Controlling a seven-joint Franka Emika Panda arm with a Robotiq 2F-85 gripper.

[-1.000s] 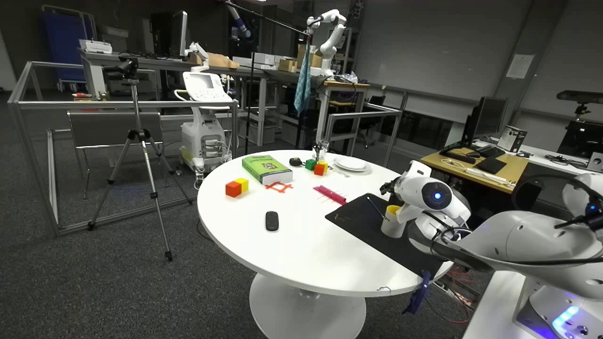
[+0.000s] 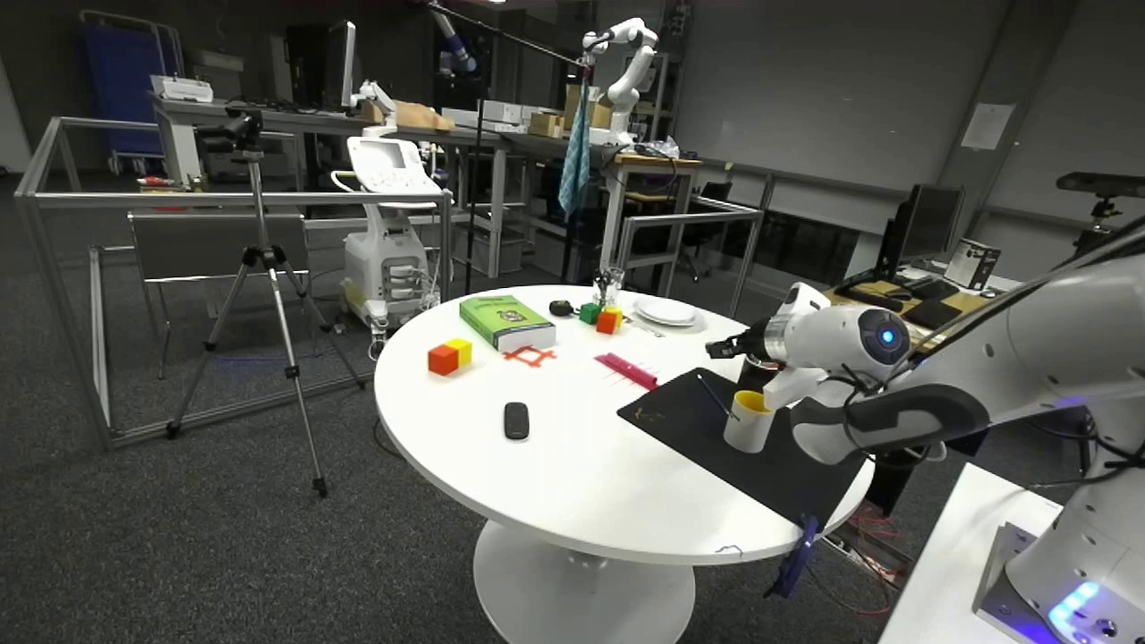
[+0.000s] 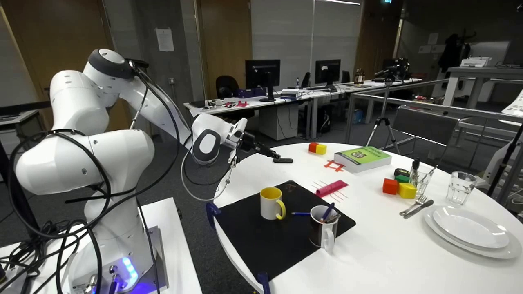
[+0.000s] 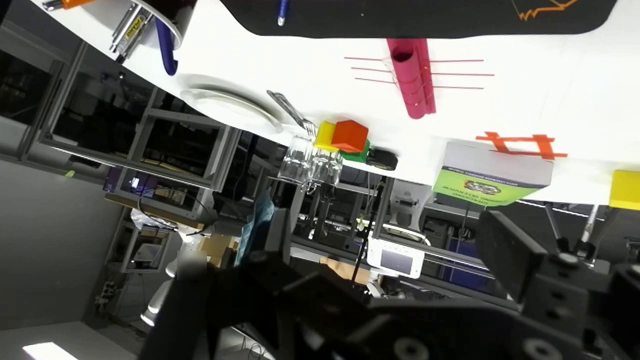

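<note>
My gripper stands open, its two dark fingers wide apart with nothing between them in the wrist view. It hangs in the air over the robot's side of the round table, pointing outward across it. On the black mat [image 3: 250, 245] stands a white mug with a yellow inside [image 3: 268, 208]. A second mug [image 3: 318, 235], holding pens, is close by at the mat's edge. Between them lies a blue pen [image 3: 300, 213]. Past the mat is a pink holder [image 4: 412, 84] with thin lines spreading from its sides. The fingers touch none of these.
Farther out lie a green book [image 2: 504, 321], a red and yellow block pair [image 2: 448, 356], more coloured blocks [image 3: 398, 188], glasses [image 3: 459, 188], cutlery [image 3: 416, 206] and stacked plates [image 3: 475, 232]. A black phone-like object [image 2: 516, 419] rests on an otherwise bare white stretch.
The arm has shifted and its forearm now reaches higher across exterior view 1. The tabletop objects look unmoved.
</note>
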